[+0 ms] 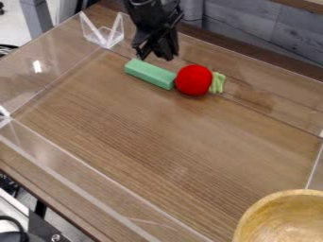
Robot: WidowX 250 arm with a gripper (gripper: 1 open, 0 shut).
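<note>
My black gripper [159, 41] hangs at the top centre of the view, just behind and above a green bar [150, 74] lying on the wooden table [139, 151]. It looks small and dark, and whether its fingers are apart is hard to tell. A red ball-like object [194, 80] sits right of the green bar, with a pale green item [217, 83] partly behind it.
A clear plastic item [104, 30] stands at the top left. A yellow bowl [284, 222] is at the lower right, cut by the frame. The middle and front of the table are clear. A brown wooden ledge [259, 38] runs along the back.
</note>
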